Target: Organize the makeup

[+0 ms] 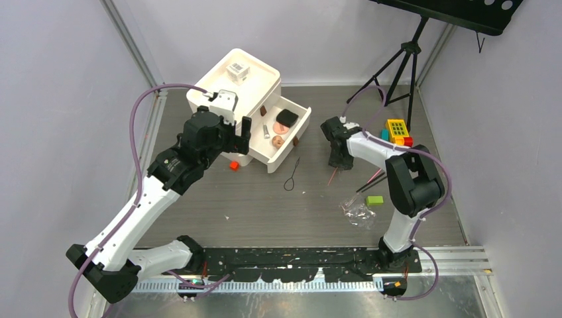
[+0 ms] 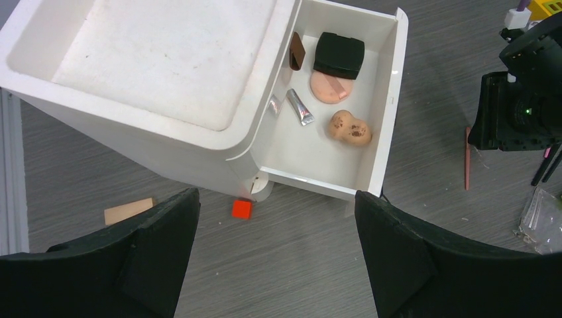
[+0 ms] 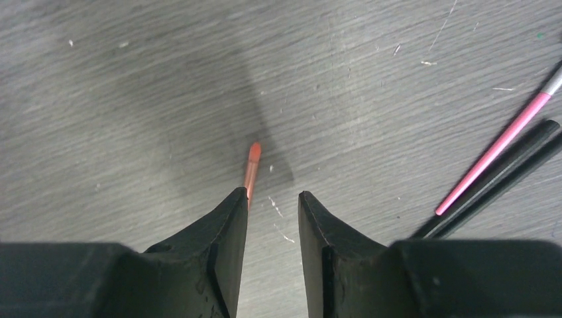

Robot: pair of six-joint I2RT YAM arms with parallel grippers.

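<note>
The white drawer unit (image 1: 235, 79) has its drawer (image 2: 301, 152) pulled out, holding a black case (image 2: 338, 53), pink compact (image 2: 331, 88), small tube (image 2: 299, 106) and tan puff (image 2: 350, 129). My left gripper stands open above the unit's near side. My right gripper is open low over the table, just beside a thin red pencil (image 3: 253, 165) partly hidden by a finger. A pink brush (image 3: 492, 151) and two black pencils (image 3: 504, 173) lie to its right.
Scissors (image 1: 290, 179), an orange cube (image 1: 234, 165), a clear bag (image 1: 359, 213), a green block (image 1: 374, 200) and toy blocks (image 1: 397, 132) lie on the table. A black stand is at the back right. The front-middle table is clear.
</note>
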